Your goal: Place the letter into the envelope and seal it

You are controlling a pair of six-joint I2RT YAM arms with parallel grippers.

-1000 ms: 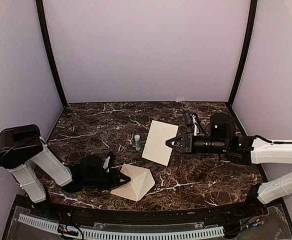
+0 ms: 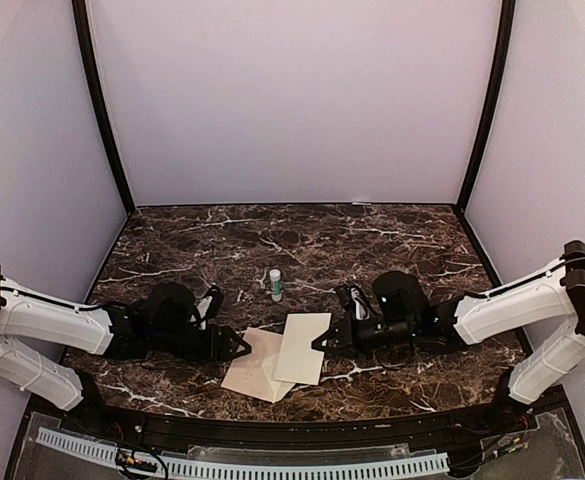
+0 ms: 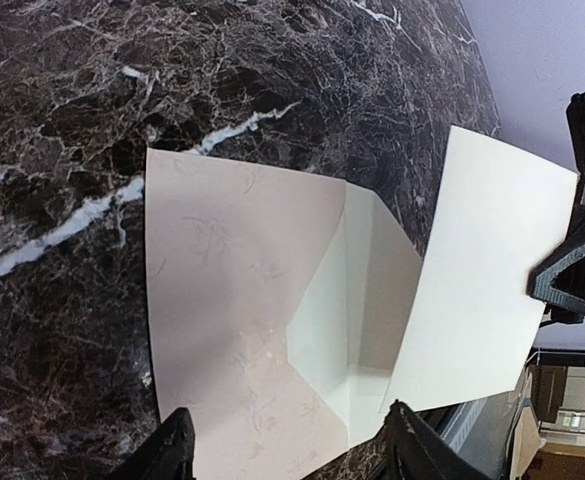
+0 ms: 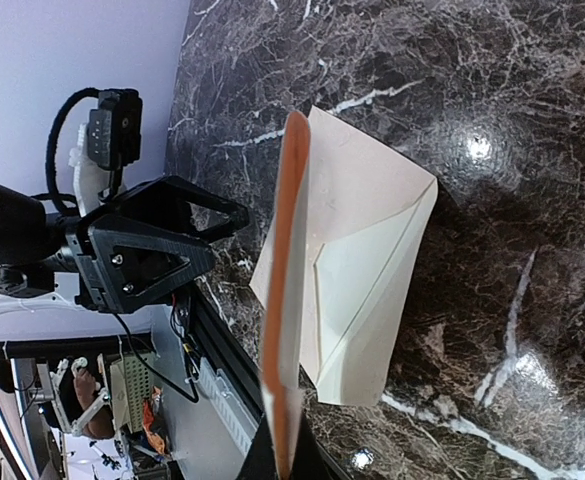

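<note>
The pale pink envelope [image 3: 232, 290] lies on the dark marbled table, its flap [image 4: 382, 310] folded out toward the right. Held by its right edge, the cream letter [image 2: 301, 348] hangs over the flap side, with my right gripper [image 2: 328, 343] shut on it. Seen edge-on in the right wrist view, the letter [image 4: 288, 270] hides part of the envelope. My left gripper stands open above the envelope's left part, fingers apart, nothing between them. In the top view that left gripper [image 2: 238, 345] is at the envelope's left edge.
Behind the envelope stands a small glue stick [image 2: 276, 285] with a white cap. The table [image 2: 212, 240] is otherwise clear toward the back and sides. The front edge lies close below the envelope.
My right gripper has carried the letter down and left, over the envelope's flap. The left gripper has moved a little to the left. The envelope stayed put.
</note>
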